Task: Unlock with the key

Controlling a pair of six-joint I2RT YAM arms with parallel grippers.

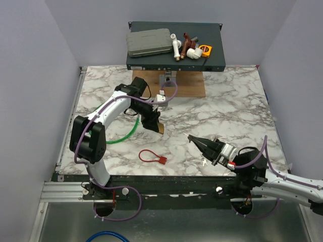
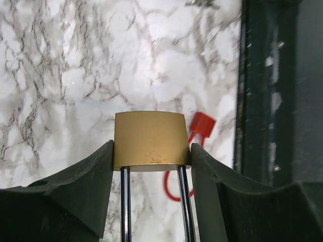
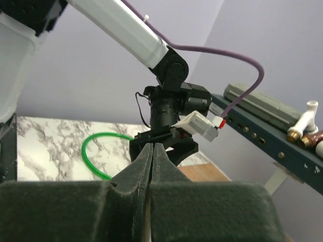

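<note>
My left gripper is shut on a brass padlock (image 2: 150,136) with a long steel shackle; in the top view the lock (image 1: 160,128) hangs over the middle-left of the marble top. My right gripper (image 1: 191,138) stands shut to the lower right of the lock, apart from it, with a thin pale item at its tip in the top view, too small to identify. The right wrist view shows the fingers (image 3: 131,181) closed together; I cannot tell whether they grip anything.
A red cord loop with tag (image 1: 162,160) lies at the front. A green hose (image 1: 126,136) is on the left. A dark shelf (image 1: 214,55) carrying a case and pipe fittings stands at the back. The marble's right side is largely clear.
</note>
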